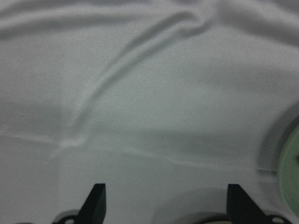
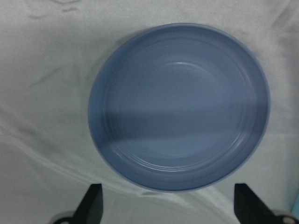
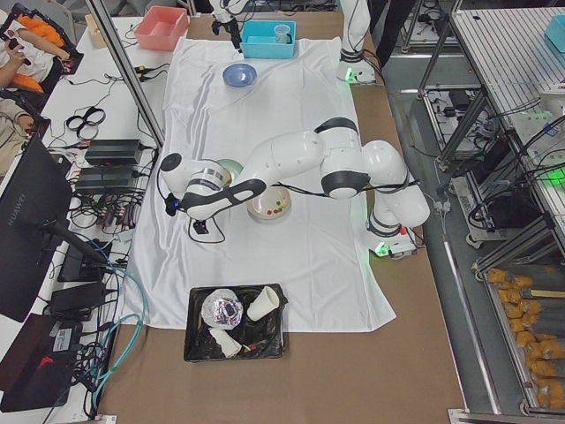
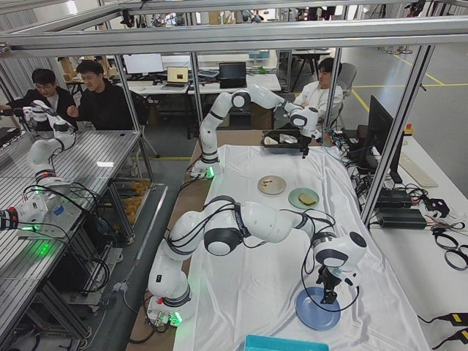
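My left gripper hangs open over the white cloth, a green plate (image 1: 290, 170) at the right edge of its wrist view. In the camera right view that plate (image 4: 303, 197) holds a yellow item, beside a beige plate (image 4: 272, 186) with small pieces on it. My right gripper is open above an empty blue plate (image 2: 180, 107), with nothing between its fingers.
A black tray (image 3: 233, 353) with foil-covered and white items stands at the near end of the cloth. A turquoise bin (image 3: 269, 51) with a cup is at the far end. Much of the cloth is clear.
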